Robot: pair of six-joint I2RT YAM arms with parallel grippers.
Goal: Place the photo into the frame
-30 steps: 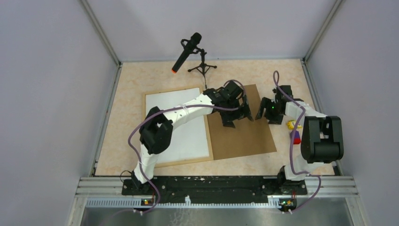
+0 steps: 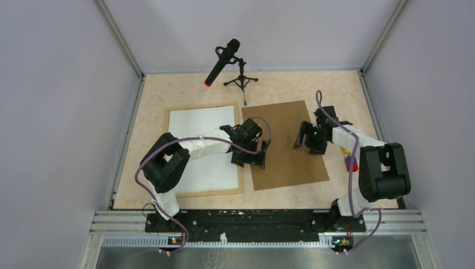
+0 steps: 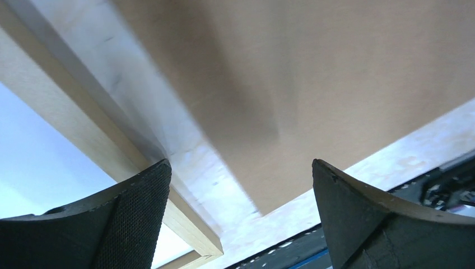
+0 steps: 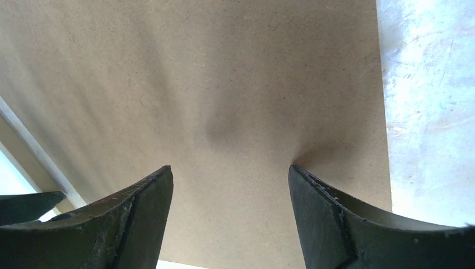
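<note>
The wooden frame (image 2: 242, 182) lies flat on the left half of the table, with a plain white surface (image 2: 210, 175) inside it. To its right is a flat brown sheet (image 2: 285, 174); a strip of table shows between them in the left wrist view. No picture side of a photo can be made out. My left gripper is open and empty, low over that strip, one finger (image 3: 131, 216) beside the frame's wooden edge (image 3: 101, 134). Low above the brown sheet (image 4: 252, 112), near its right edge, my right gripper has its fingers apart, nothing between them.
At the back stands a black microphone (image 2: 222, 61) on a small tripod (image 2: 241, 78). A red and purple block (image 2: 352, 163) lies by the right arm. Bare table shows left of the frame and along the back.
The right gripper has moved left over the sheet.
</note>
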